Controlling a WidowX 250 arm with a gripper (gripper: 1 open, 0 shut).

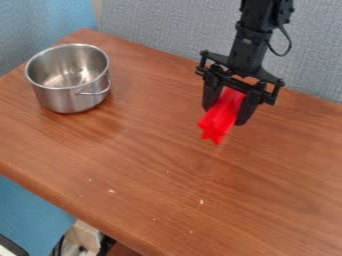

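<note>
The black gripper point(230, 97) reaches down over the right half of the wooden table and is shut on a red object point(219, 119), which hangs tilted from its fingers, its lower end toward the front left. Whether the red object touches the tabletop is hard to tell. A steel pot point(68, 84) with a side handle stands at the table's left, apart from the gripper and the red object.
The wooden tabletop point(160, 190) is bare across the middle and front. A grey fabric wall point(174, 25) runs behind it. A blue surface point(27, 200) lies beyond the table's left edge, with some cables at bottom left.
</note>
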